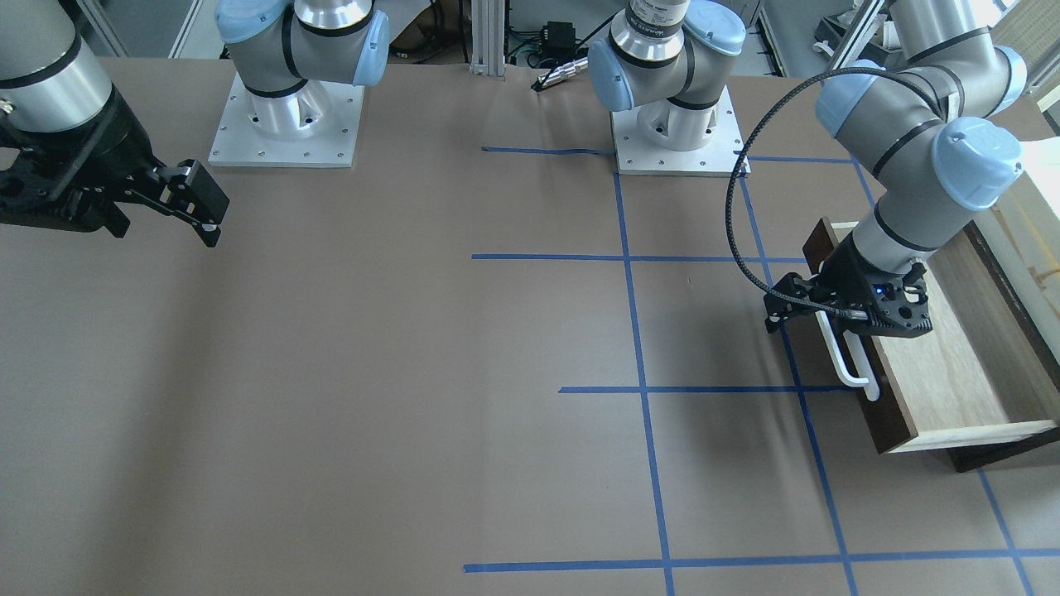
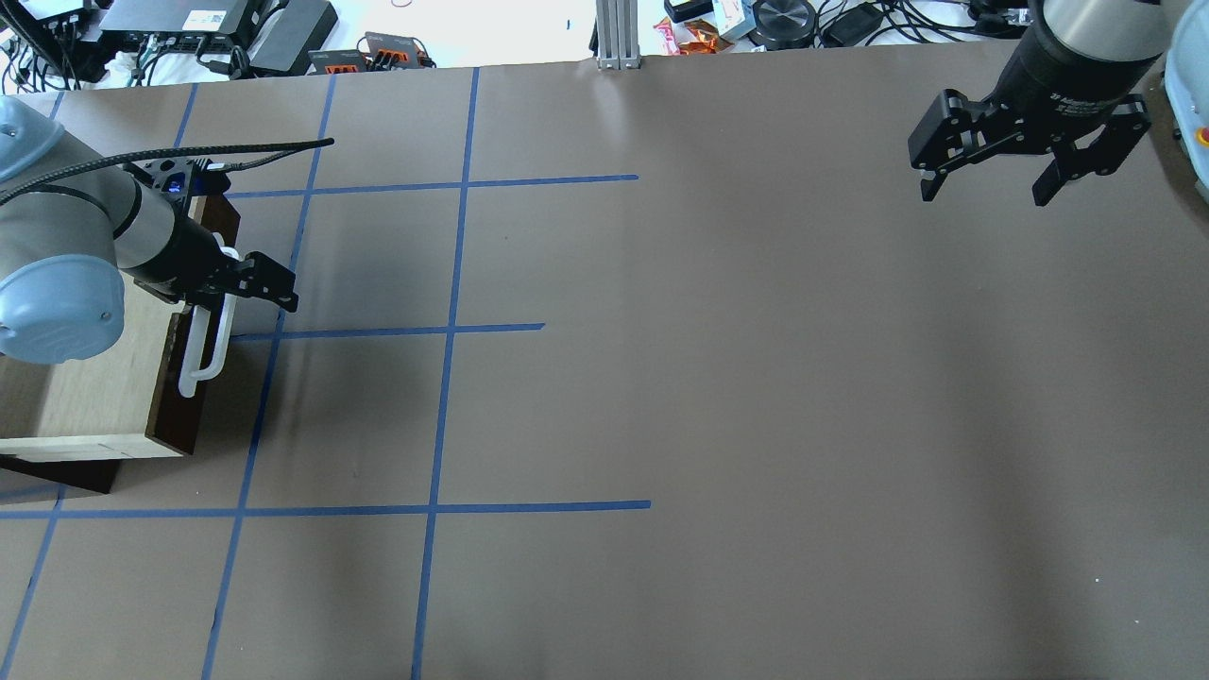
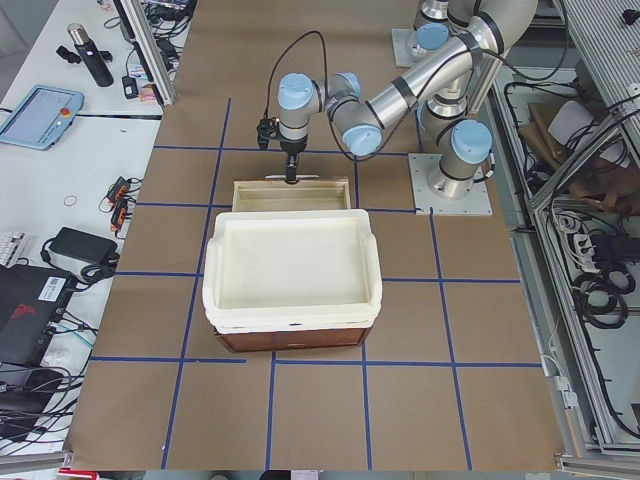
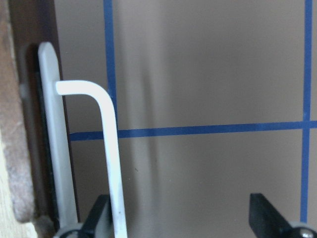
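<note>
A wooden drawer [image 1: 959, 367] stands pulled out from a dark box at the right of the front view, its pale interior showing; the left view shows it below the arm, beside a white lid-like top [image 3: 292, 270]. A white bar handle [image 4: 111, 148] runs along the drawer front. My gripper is at that handle, the handle near its left finger in the wrist view, the right finger apart over the floor. The fingers stand apart; much of them is hidden behind the black housing in the other views.
Other robot arms stand at the back and in the upper left of the front view, including a black gripper [image 2: 1026, 147] at the top view's right. The taped floor [image 1: 517, 377] left of the drawer is clear.
</note>
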